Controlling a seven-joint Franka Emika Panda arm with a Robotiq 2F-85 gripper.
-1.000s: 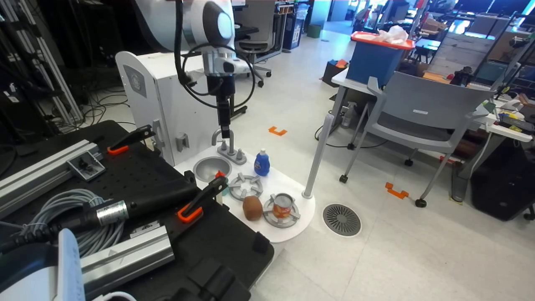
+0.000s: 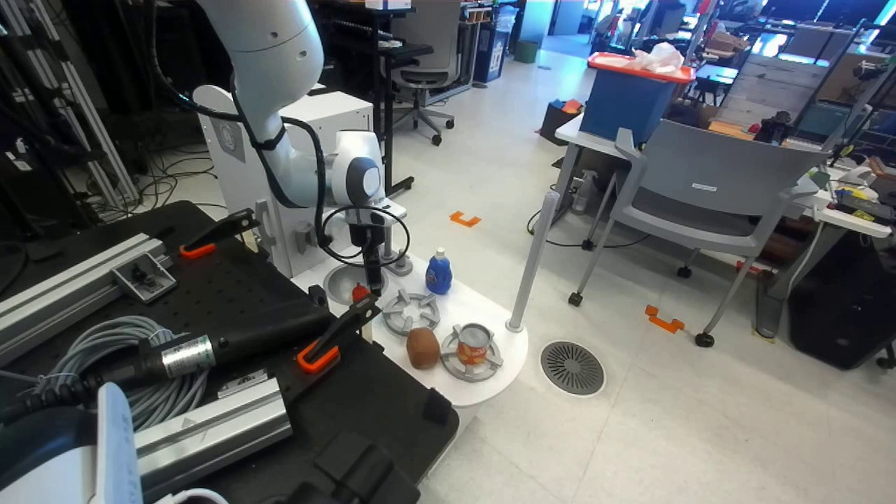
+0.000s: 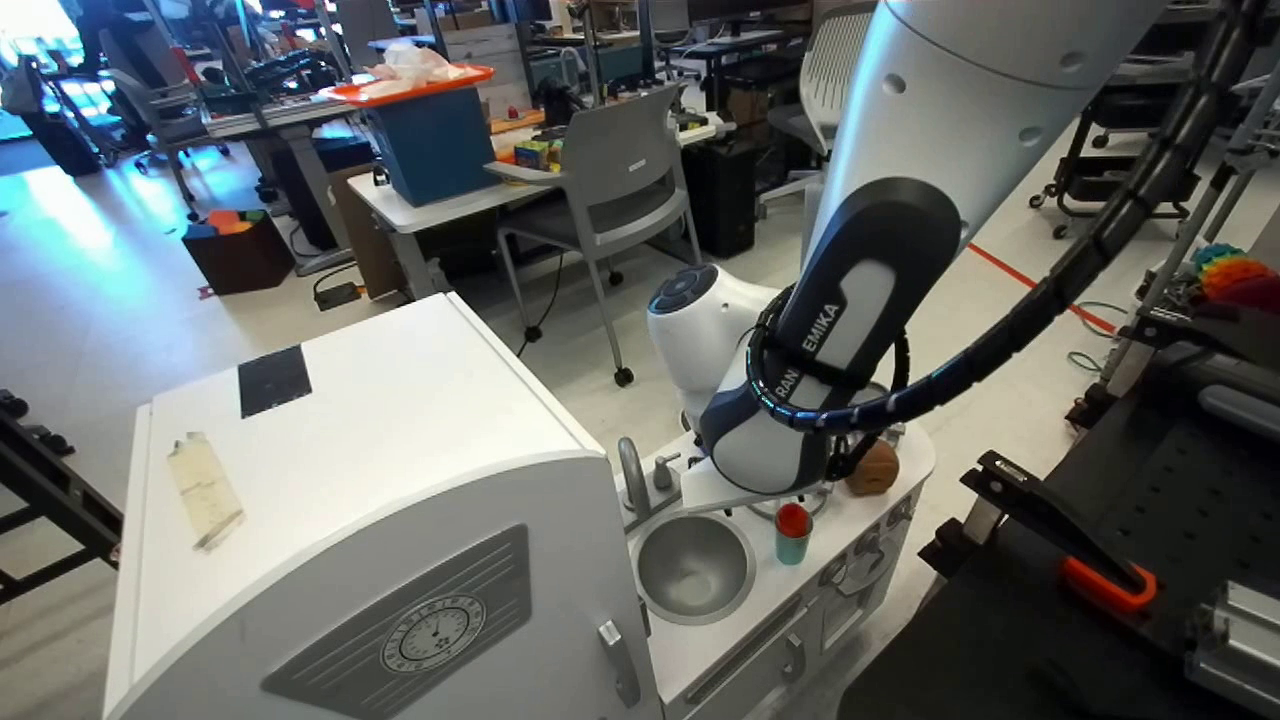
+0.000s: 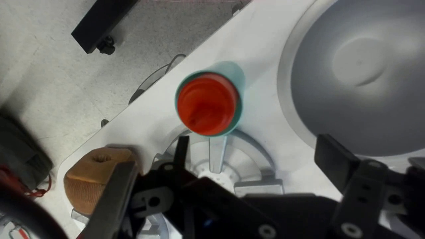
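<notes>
A teal cup stands on the white counter, with a red object seated in its mouth. Exterior view 2 shows the cup upright at the front of the counter, beside the sink, its red object showing above the rim. My gripper is open in the wrist view, its fingers wide apart and nothing held between them. The cup lies outside the gap, higher in that picture. In exterior view 1 the gripper is low by the red object; the cup itself is hidden there.
Close by are the grey sink bowl and a toy burner. A brown bread-like item, an orange-labelled can on another burner and a blue bottle stand on the counter. The tap rises behind the sink.
Over the last second my arm has come down from above the tap to low over the counter near the red object. The counter items look unmoved.
</notes>
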